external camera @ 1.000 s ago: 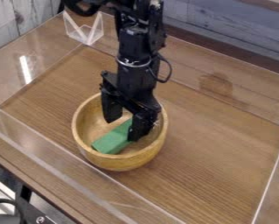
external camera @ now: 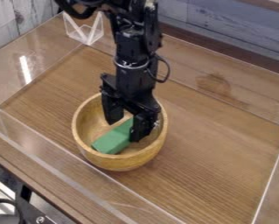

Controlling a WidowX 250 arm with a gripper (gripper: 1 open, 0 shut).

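A round tan bowl [external camera: 142, 156] sits on the wooden table [external camera: 212, 166], with a green block [external camera: 111, 142] lying inside it. My black gripper [external camera: 125, 117] reaches down into the bowl from above, its two fingers open over the block, one toward the left wall and one toward the right. The arm hides the back of the bowl and part of the block's far end. Whether the fingers touch the block is unclear.
A clear plastic container [external camera: 80, 26] stands at the back left. The table to the right and to the left of the bowl is free. Grey walls edge the table at the back and at the upper left, and a dark cable shows at the lower left corner.
The gripper and bowl look almost unchanged; the green block and fingers appear shifted very slightly.
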